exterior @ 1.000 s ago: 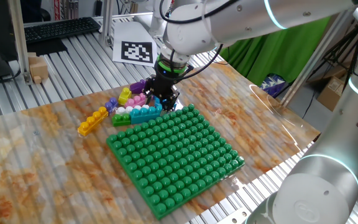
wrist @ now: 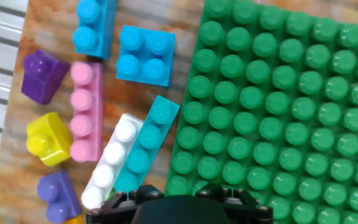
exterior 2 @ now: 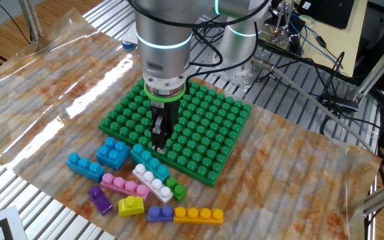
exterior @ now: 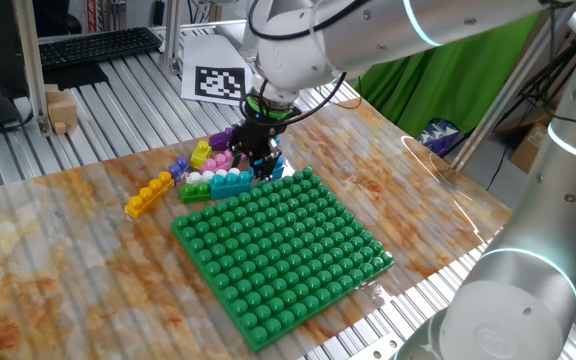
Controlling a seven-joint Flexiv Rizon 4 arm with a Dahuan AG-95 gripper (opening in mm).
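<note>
My gripper [exterior 2: 159, 143] points down over the edge of the green studded baseplate [exterior 2: 212, 170] that faces the loose bricks. Its fingertips are too dark and small to show how the fingers stand; in the wrist view only the dark gripper body and linkages appear along the bottom edge. Beside the plate lies a long teal brick [wrist: 138, 160], angled against a white brick [wrist: 114, 155]. A blue square brick [wrist: 146, 56], a longer blue brick [wrist: 95, 28] and a pink brick [wrist: 86, 112] lie farther off. No studs of the baseplate carry a brick where it shows.
Purple [exterior 2: 100, 199], yellow [exterior 2: 131, 206], violet [exterior 2: 160, 213], orange [exterior 2: 199, 215] and small green [exterior 2: 176, 188] bricks lie around the group. A marker sheet [exterior: 218, 82] lies behind on the slatted table. The marbled sheet [exterior: 58, 260] is bare left of the plate.
My gripper has shifted slightly left in exterior view 1, and the upper arm has moved left with it. Bricks and baseplate look unmoved.
</note>
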